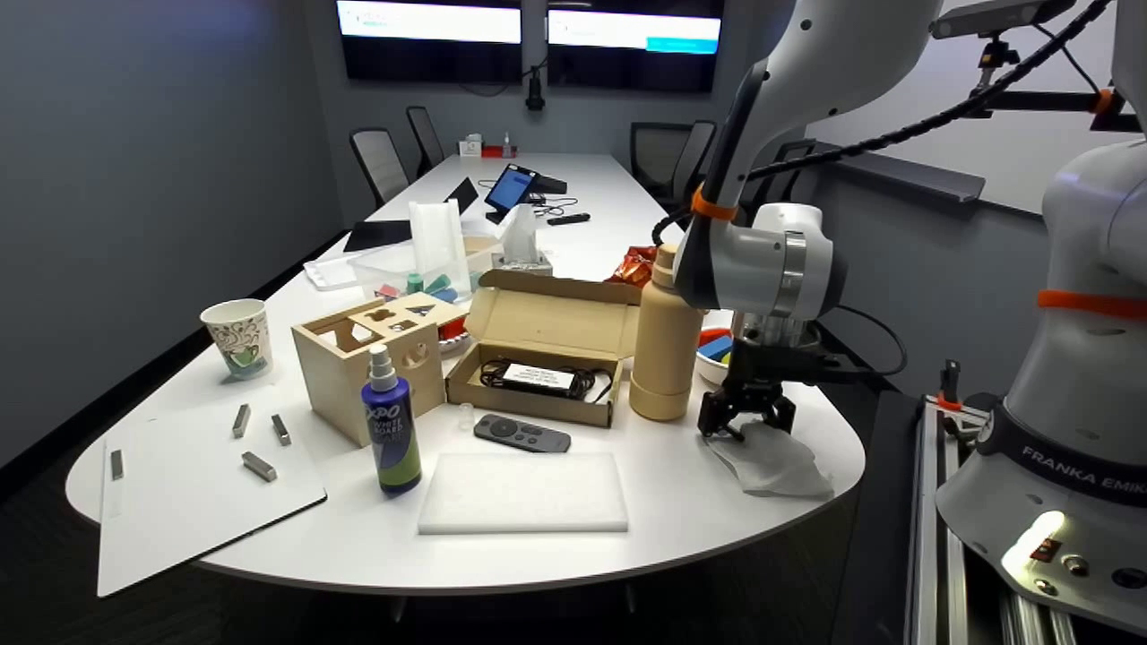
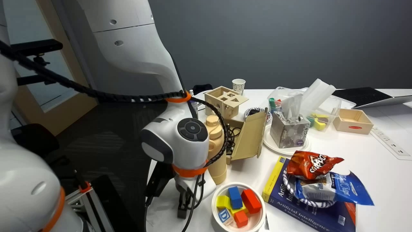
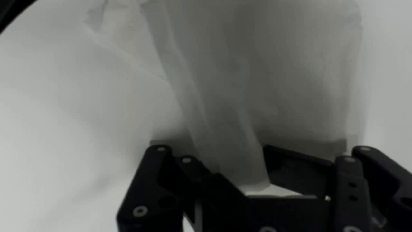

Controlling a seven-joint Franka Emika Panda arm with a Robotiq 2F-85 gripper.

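A thin white tissue or cloth [image 1: 776, 462] lies crumpled on the table near its right edge. Right above its back end, my gripper [image 1: 744, 421] points down, low over the tabletop. In the wrist view the tissue [image 3: 301, 85] spreads out beyond the black fingers [image 3: 297, 170], and one raised fold runs in between them. My fingers are shut with that fold pinched in them; the fold partly covers the left fingertip. Exterior view 2 shows the gripper [image 2: 183, 205] only in part, and the tissue is hard to make out there.
Close beside the gripper stand a tan bottle [image 1: 663, 344] and a white bowl of coloured blocks [image 2: 238, 208]. An open cardboard box [image 1: 538, 376], a spray bottle [image 1: 392, 430] and a white pad [image 1: 524, 494] lie further left. Some clear table separates pad and tissue.
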